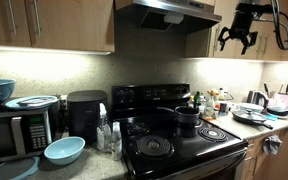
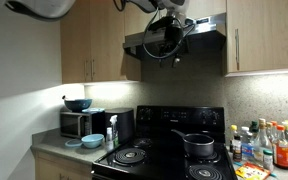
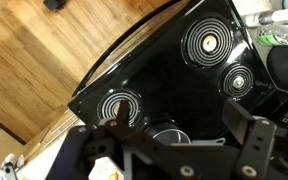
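Note:
High above the stove, my gripper (image 1: 236, 46) is open, its two dark fingers spread wide with nothing between them. In the wrist view, the gripper looks down on the black stove top (image 3: 169, 80). A dark pot (image 1: 187, 117) with a handle stands on a rear burner in the first exterior view. The second exterior view shows the same pot (image 2: 198, 146) well below the gripper. From the wrist, only part of the pot (image 3: 168, 134) shows between the fingers; the hand hides the rest.
A range hood (image 1: 168, 15) and upper cabinets (image 2: 259, 36) are close to the arm. Spray bottles (image 1: 104, 128), a blue bowl (image 1: 64, 150) and a microwave (image 1: 14, 135) stand left of the stove. Condiment bottles (image 2: 282, 146) crowd its right. The front burners are bare.

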